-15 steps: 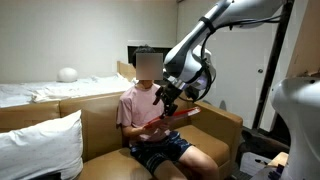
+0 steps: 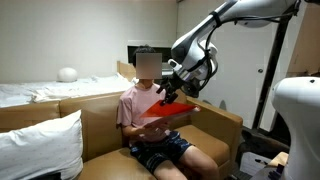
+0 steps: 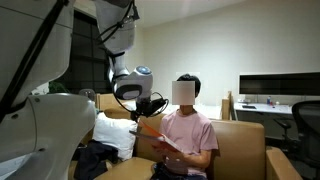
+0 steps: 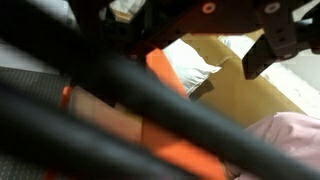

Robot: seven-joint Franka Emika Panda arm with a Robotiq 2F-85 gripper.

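Observation:
A flat red-orange board or folder (image 2: 158, 112) lies tilted across the lap of a seated person, whose hand (image 2: 154, 136) is at its lower edge. In the other exterior view the same board (image 3: 158, 141) shows its edge and pale underside. My gripper (image 2: 171, 93) hangs close above the board, in front of the person's chest. Its fingers are open in the wrist view, where the orange board (image 4: 180, 143) passes beneath. Blurred dark cables cross that view and hide part of the board. Whether the gripper touches it, I cannot tell.
The person (image 2: 143, 104) in a pink shirt sits on a brown sofa (image 2: 98, 125), very near the arm. A white pillow lies at the sofa's other end. A white bed (image 2: 40, 93) stands behind, and a desk with a monitor (image 3: 268, 88) is farther back.
The red board has tilted, so more of its broad face shows to the first exterior camera. My gripper sits slightly higher and farther right than before.

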